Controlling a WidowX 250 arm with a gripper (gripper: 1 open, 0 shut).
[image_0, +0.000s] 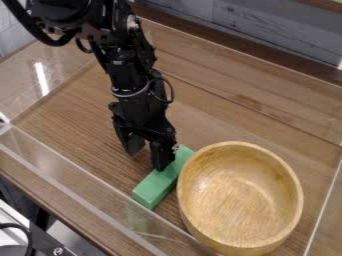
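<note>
My black gripper hangs low over the wooden floor of a tray, its fingers at the upper end of a green block. The fingers are spread, and whether they touch the block is hard to tell. The block lies at a slant just left of a round tan wooden bowl, against or very close to its side.
The wooden surface is clear behind and to the right of the bowl. A clear edge runs along the lower left, with a black cable beyond it. Grey walls bound the back.
</note>
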